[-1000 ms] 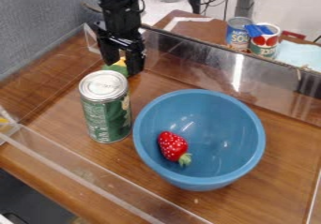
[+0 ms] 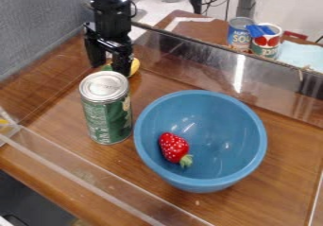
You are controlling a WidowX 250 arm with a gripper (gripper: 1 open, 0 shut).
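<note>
My black gripper (image 2: 109, 58) is low at the back left of the wooden workspace, just behind a tall green-labelled can (image 2: 106, 113). A small yellow object (image 2: 131, 65) shows at the gripper, partly hidden by it and the can; whether the fingers hold it I cannot tell. A blue bowl (image 2: 233, 159) stands at the right of the can, with a red strawberry (image 2: 175, 147) inside.
Clear panels and a grey padded wall (image 2: 38, 31) border the workspace. Beyond the back panel stand cans (image 2: 263, 43) and a pale cloth (image 2: 300, 56). Bare wood (image 2: 63, 164) is free at the front left.
The gripper has shifted slightly, and more of the yellow object shows beside it. The can, bowl and strawberry have not moved.
</note>
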